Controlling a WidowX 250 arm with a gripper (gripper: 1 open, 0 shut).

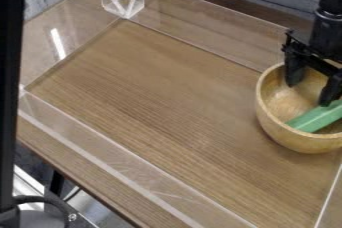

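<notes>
A round wooden bowl (281, 128) sits at the right edge of the camera view, holding a green elongated object (315, 119). The black gripper (314, 80) is over and inside the bowl's upper part, fingers apart, with nothing clearly between them. It partly hides the bowl's back rim.
The wooden table (154, 92) is clear to the left, bordered by transparent plastic walls. A small clear corner piece (122, 2) stands at the back left. Dark cables and metal parts are at the lower left.
</notes>
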